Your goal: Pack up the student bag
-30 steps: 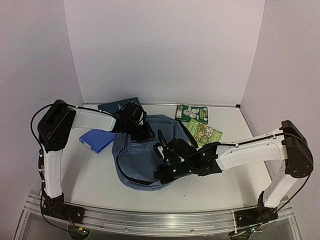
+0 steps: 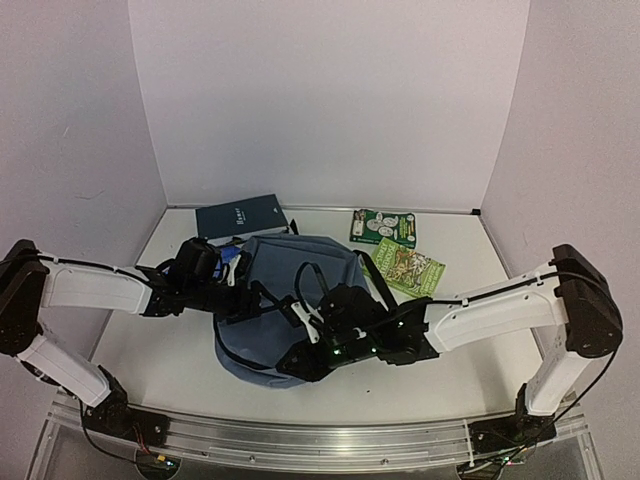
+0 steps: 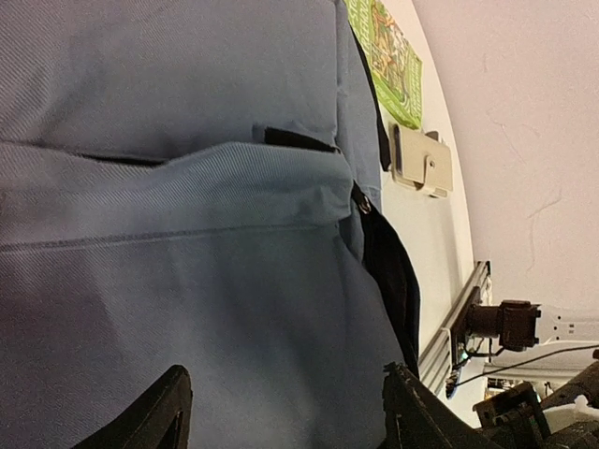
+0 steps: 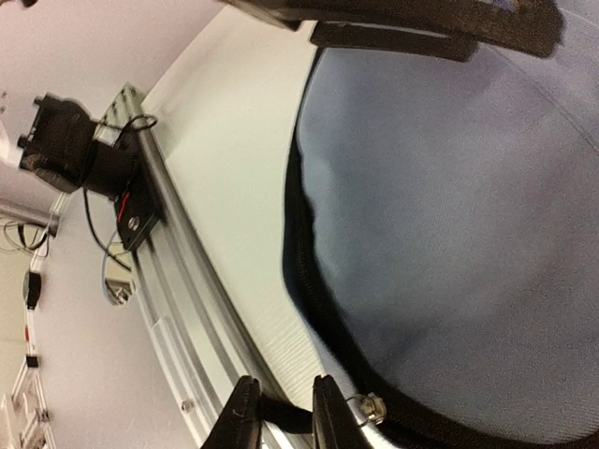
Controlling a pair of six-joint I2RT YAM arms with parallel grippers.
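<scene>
The blue-grey bag (image 2: 262, 345) lies on the table between both arms, its dark zip edge (image 4: 299, 234) curving along the near side. In the left wrist view, my left gripper is spread wide over the bag's cloth, with nothing between its fingers. My right gripper is at the bag's near edge, beside a metal zip ring (image 4: 371, 408). A short black strip, likely the zip pull, spans the gap between its fingers; whether they clamp it cannot be told. Much of the bag is hidden by the arms in the top view.
A dark book (image 2: 242, 217) lies behind the bag, with a blue book (image 2: 229, 253) mostly hidden by my left arm. At the right back are a green box (image 2: 383, 227) and a green booklet (image 2: 410, 268). A beige case (image 3: 423, 161) lies beside the bag.
My left gripper has come left and nearer, now covering most of the blue book. The right gripper has moved slightly left and nearer. The bag has shifted a little left.
</scene>
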